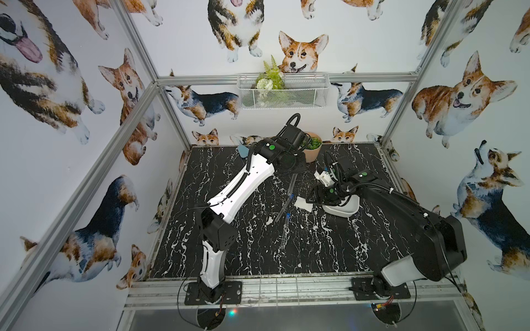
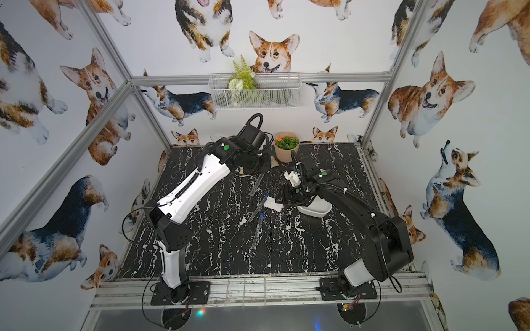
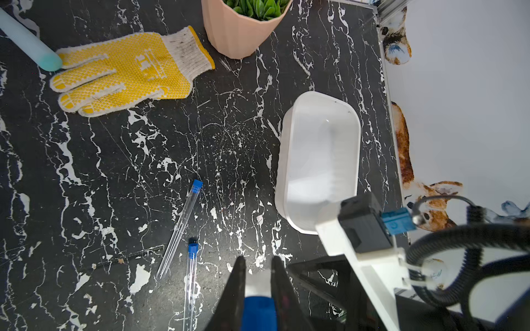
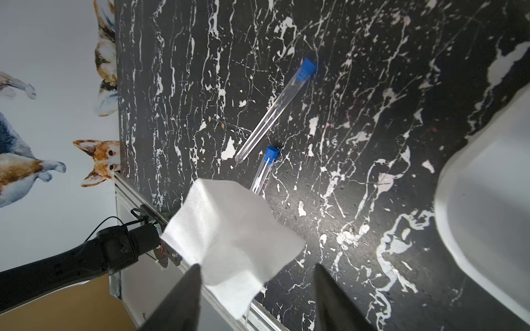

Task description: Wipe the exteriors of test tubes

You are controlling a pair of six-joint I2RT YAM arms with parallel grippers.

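Note:
My left gripper, raised over the middle, is shut on a blue-capped test tube (image 3: 258,314). Two clear tubes with blue caps, an upper one (image 4: 276,107) and a lower one (image 4: 262,173), lie on the dark marbled table. In the right wrist view, a white wipe (image 4: 220,231) appears at my right gripper, whose blurred fingertips stand apart; whether it grips the wipe is unclear. The right gripper is low, right of the tubes.
A white tray (image 3: 317,154) sits at the right, partly under the right arm. A yellow glove (image 3: 124,74), a pink plant pot (image 3: 237,35) and a light blue tool (image 3: 33,44) lie or stand at the back. The left of the table is clear.

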